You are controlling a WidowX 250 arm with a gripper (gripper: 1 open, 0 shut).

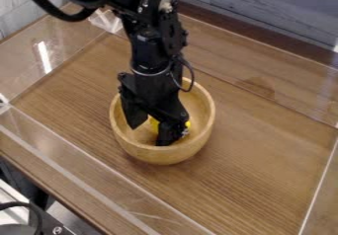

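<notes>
My black gripper (156, 120) reaches down into a tan round bowl (165, 154) at the centre of the camera view, open, with its fingers low inside the bowl. A small yellow object (187, 125) shows in the bowl beside the fingers, mostly hidden by the gripper. Whether it lies between the fingertips I cannot tell.
The wooden table (258, 160) is clear to the right of the bowl and at the back. A light wall runs along the back, and the table's edge is at the lower left with dark cables beyond it.
</notes>
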